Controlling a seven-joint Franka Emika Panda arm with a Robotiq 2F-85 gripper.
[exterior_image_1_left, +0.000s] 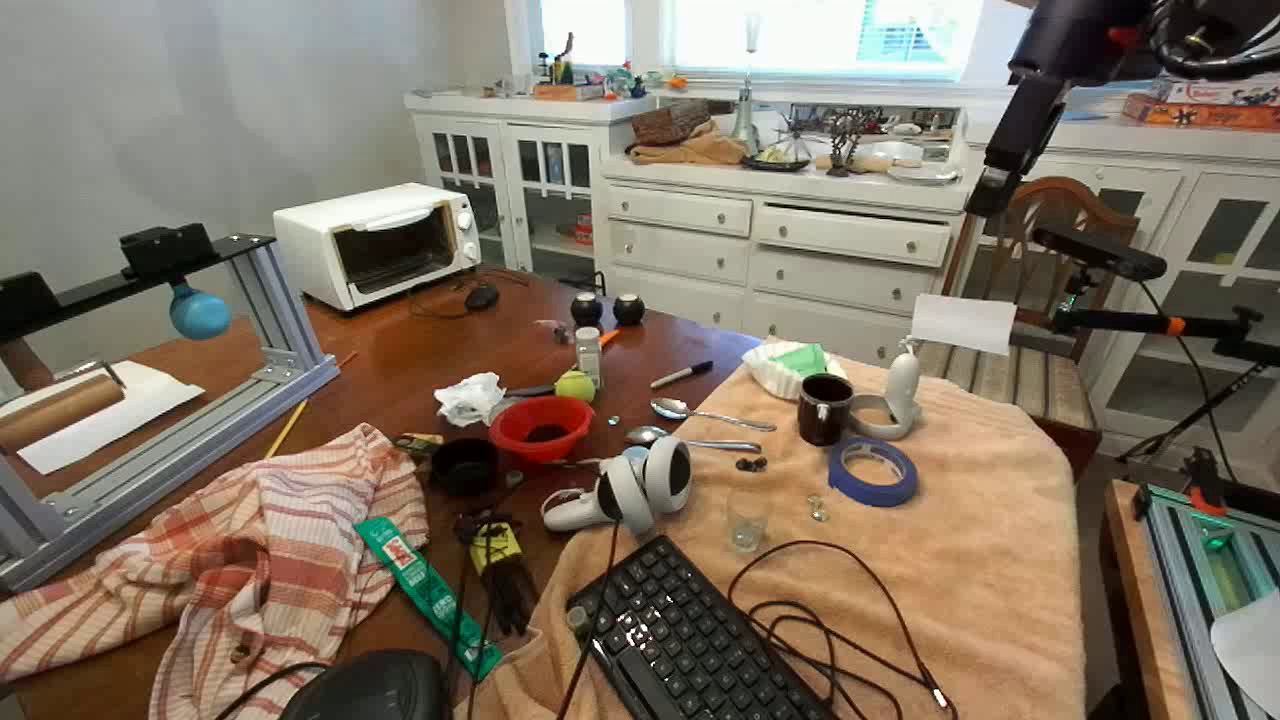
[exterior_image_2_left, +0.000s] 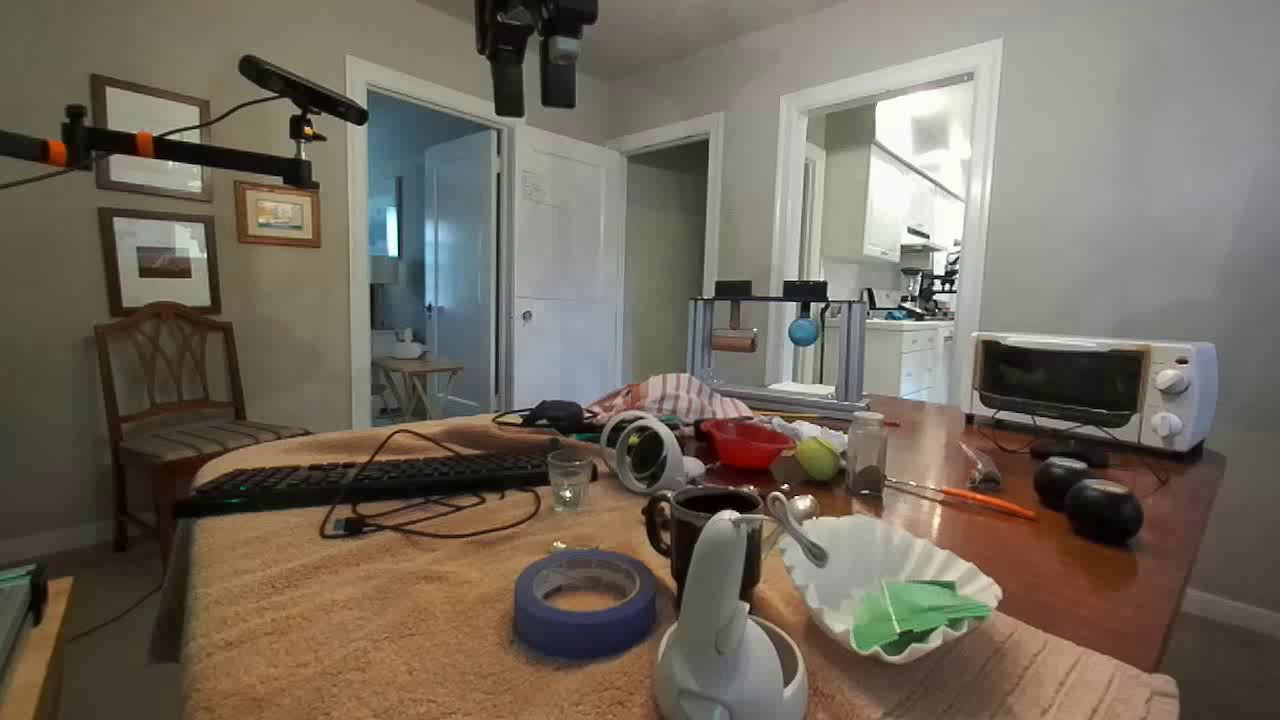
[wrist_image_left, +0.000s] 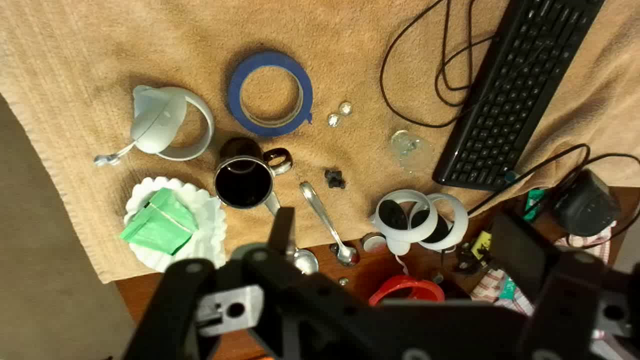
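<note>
My gripper (exterior_image_2_left: 534, 96) hangs open high above the table, its two fingers apart with nothing between them. In the wrist view its dark fingers (wrist_image_left: 282, 231) frame part of the table from above. Below on the tan towel stand a dark mug (wrist_image_left: 243, 183), a roll of blue tape (wrist_image_left: 237, 96) and a white controller (wrist_image_left: 159, 123). A white fluted bowl (wrist_image_left: 213, 222) holds green packets (wrist_image_left: 160, 222). Two spoons lie near the towel's edge, one spoon (wrist_image_left: 324, 216) fully in sight. A small clear glass (exterior_image_1_left: 746, 524) stands close to the black keyboard (exterior_image_1_left: 690, 636).
A red bowl (exterior_image_1_left: 541, 430), a tennis ball (exterior_image_1_left: 576, 385), a glass shaker (exterior_image_2_left: 866, 454) and a second white controller (exterior_image_2_left: 644, 454) crowd the table's middle. Loose cables lie by the keyboard. A white toaster oven (exterior_image_1_left: 378, 246) and a metal frame (exterior_image_1_left: 258, 396) stand farther off.
</note>
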